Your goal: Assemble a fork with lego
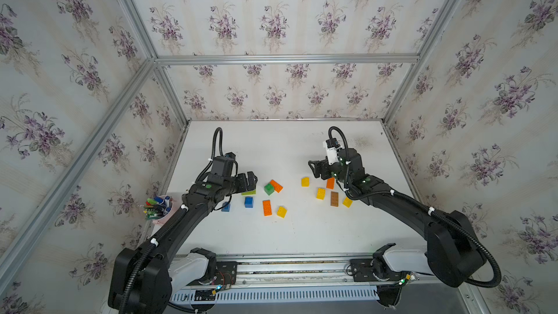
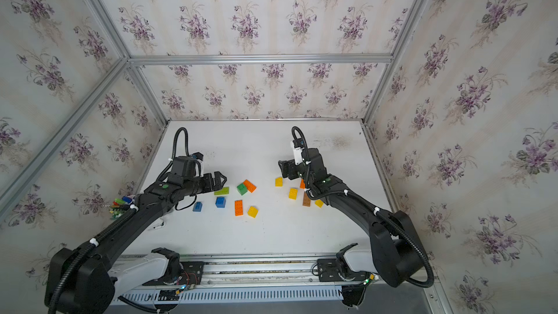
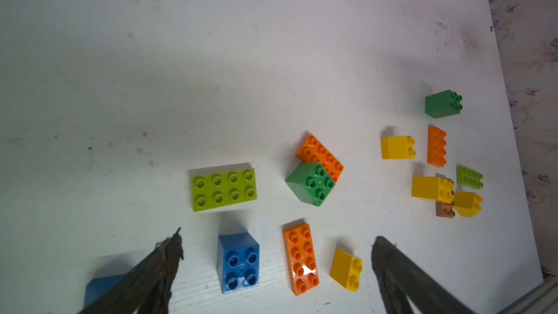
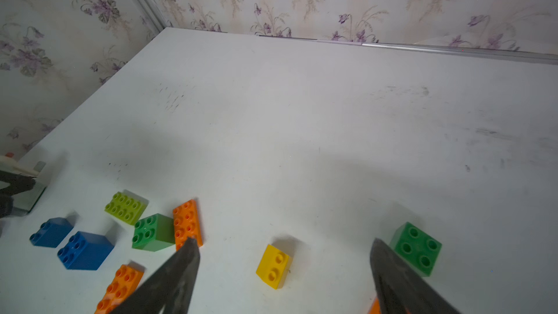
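Loose bricks lie spread over the white table. In the left wrist view, a lime brick [image 3: 224, 188], a blue brick [image 3: 238, 261], an orange brick [image 3: 300, 258], a green block [image 3: 311, 183] touching another orange brick [image 3: 321, 157], and a yellow block [image 3: 346, 269] show apart from my left gripper, which is open and empty above them. My right gripper is part open over the right group, its fingers apart and empty. A yellow block [image 4: 273, 266] shows between them, down on the table. A green block [image 4: 416, 249] is close to its right finger in the image.
A brown brick [image 1: 334, 199] and more yellow blocks [image 1: 320, 193] lie at the right. A cup of pens [image 1: 159, 206] stands at the left edge. The back half of the table [image 1: 273, 145] is clear.
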